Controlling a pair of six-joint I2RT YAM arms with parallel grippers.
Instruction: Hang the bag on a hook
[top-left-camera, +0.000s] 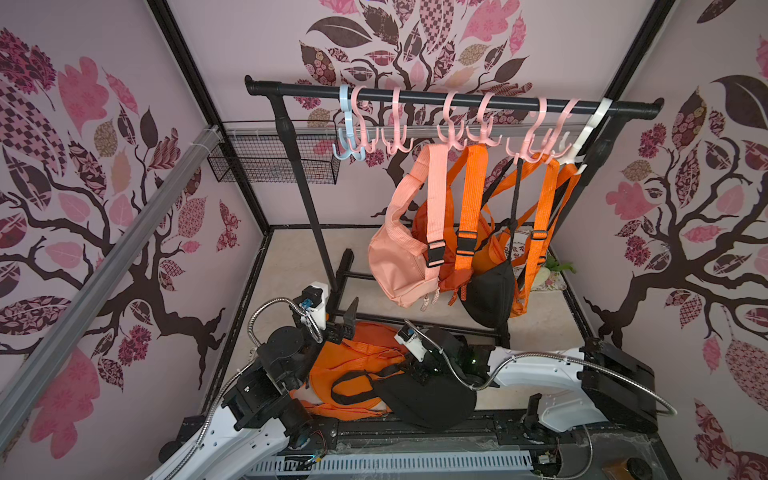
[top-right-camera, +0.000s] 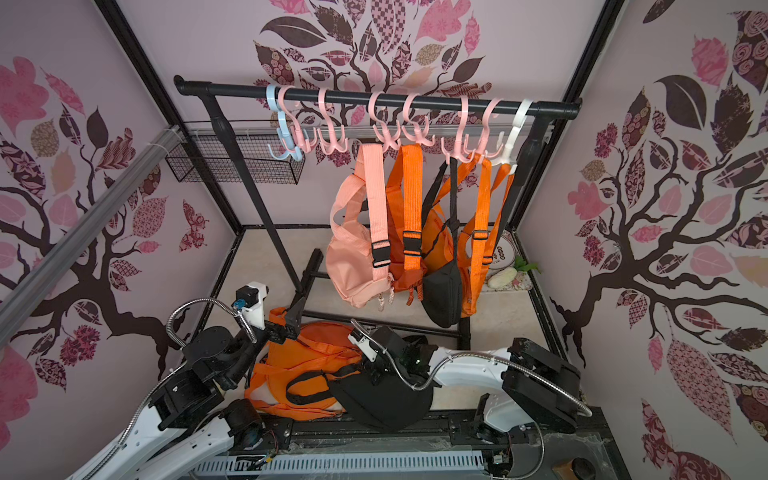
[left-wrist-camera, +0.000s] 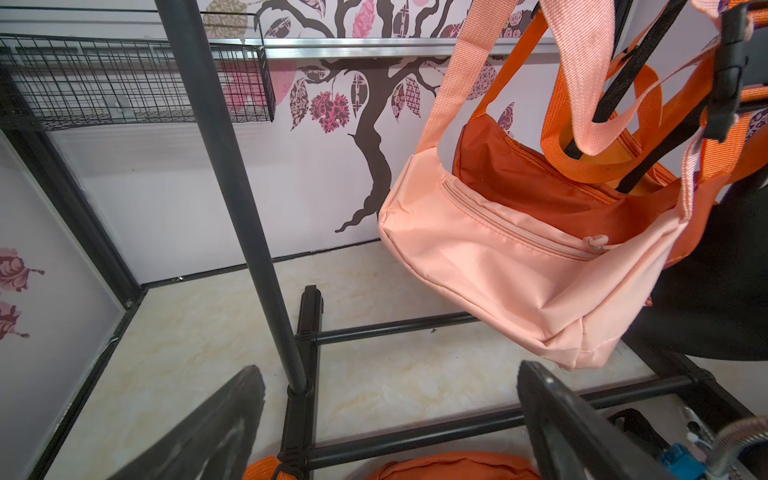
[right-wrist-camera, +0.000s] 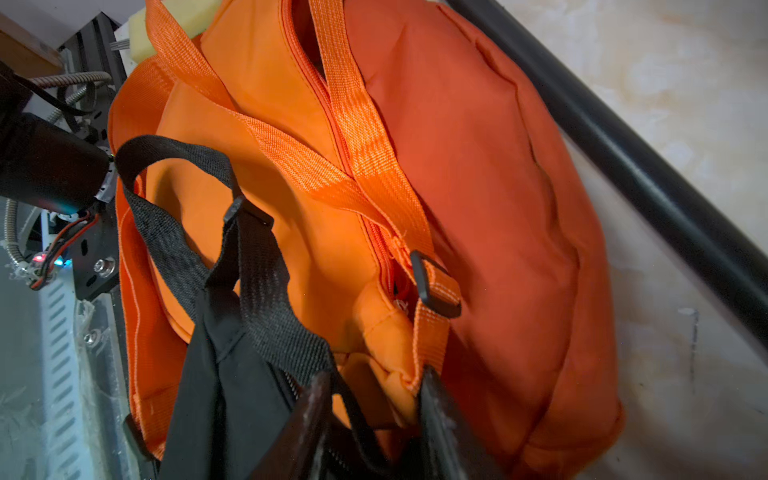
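Note:
Orange bags (top-left-camera: 344, 372) and a black bag (top-left-camera: 424, 400) lie piled on the floor below the rack. My right gripper is down in the pile, its fingers part apart around a black strap beside an orange buckled strap; whether anything is gripped is unclear. My left gripper stands open and empty above the pile's left side, facing the rack. Hooks, pink (top-left-camera: 396, 120), blue (top-left-camera: 345, 120) and white (top-left-camera: 592, 120), hang on the rail (top-left-camera: 312, 88); the left ones are empty.
A pink bag (left-wrist-camera: 496, 256), orange bags and a black bag (top-right-camera: 440, 292) hang on the rack's right half, above the right arm. Rack posts (left-wrist-camera: 232, 192) and floor bars frame the pile. A wire basket (top-left-camera: 272, 156) is at the back left.

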